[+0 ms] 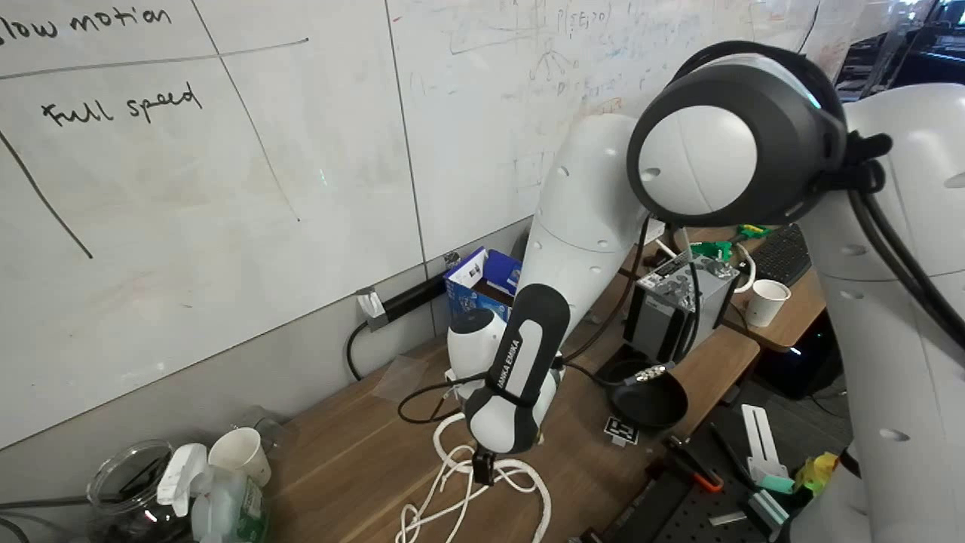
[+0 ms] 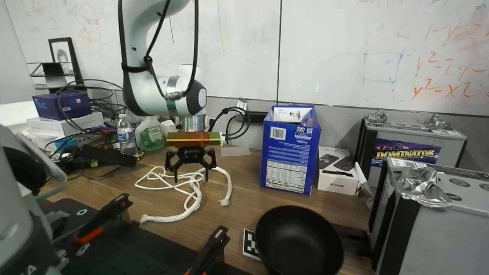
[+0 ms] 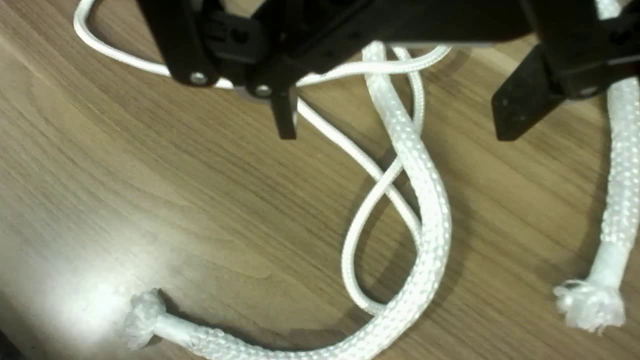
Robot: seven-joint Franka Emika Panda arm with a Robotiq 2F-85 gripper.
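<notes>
Two thick white rope sections and a thinner white cord (image 3: pixel 339 137) lie loosely looped on the wooden table. In the wrist view one thick section (image 3: pixel 433 204) curves through the middle down to a frayed end at lower left; another frayed end (image 3: pixel 591 303) shows at right. My gripper hangs open above the rope (image 2: pixel 195 197), its fingers wide apart and nothing held between them. In exterior view 2 the gripper (image 2: pixel 191 178) stands over the coils; from exterior view 1 the gripper (image 1: pixel 484 467) overlaps the rope (image 1: pixel 543 507), and the arm covers part of it.
A black pan (image 2: pixel 300 240) stands to the right of the rope, with a blue box (image 2: pixel 289 151) behind. Spray bottle (image 2: pixel 150 135) and water bottle (image 2: pixel 127 135) stand at the back left. Black clamps (image 2: pixel 213 249) line the front. Bare table surrounds the rope.
</notes>
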